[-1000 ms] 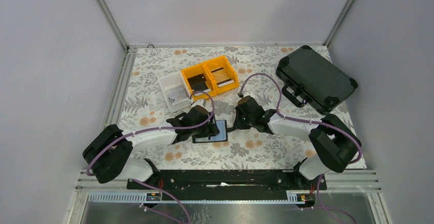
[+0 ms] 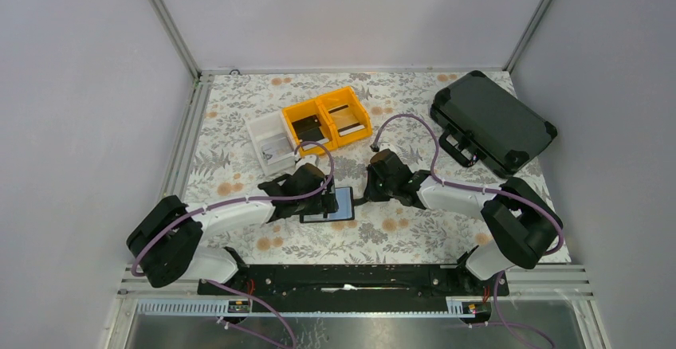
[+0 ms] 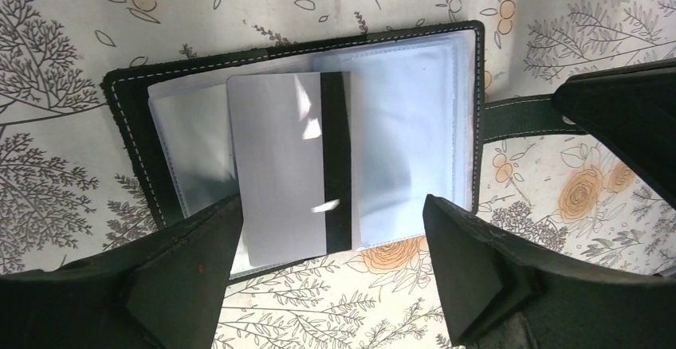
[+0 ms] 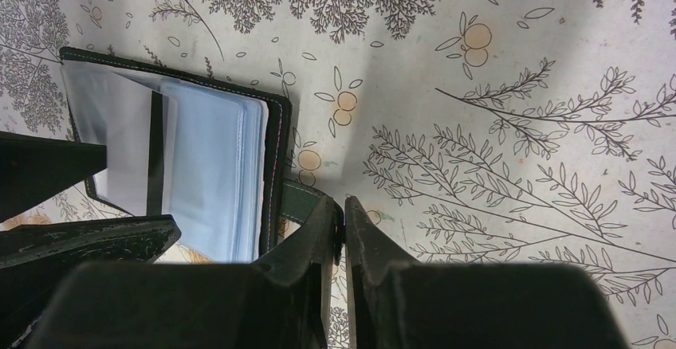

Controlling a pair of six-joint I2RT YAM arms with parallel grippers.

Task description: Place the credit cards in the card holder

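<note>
The card holder lies open on the table, with a dark stitched border and clear sleeves. A silver card with a black stripe lies flat over its left half. Whether the card is inside a sleeve or on top, I cannot tell. Above it my left gripper stands open, a finger to either side of the card and nothing gripped. At the holder's right edge, my right gripper is shut on the dark strap. From above, the left arm hides part of the holder.
Behind the arms stand a yellow two-part bin with cards inside and a white tray beside it. A dark green case fills the back right. Both grippers are close together; the front right of the table is clear.
The left arm has shifted very slightly over the holder. My right arm, the strap and the holder appear in the same place.
</note>
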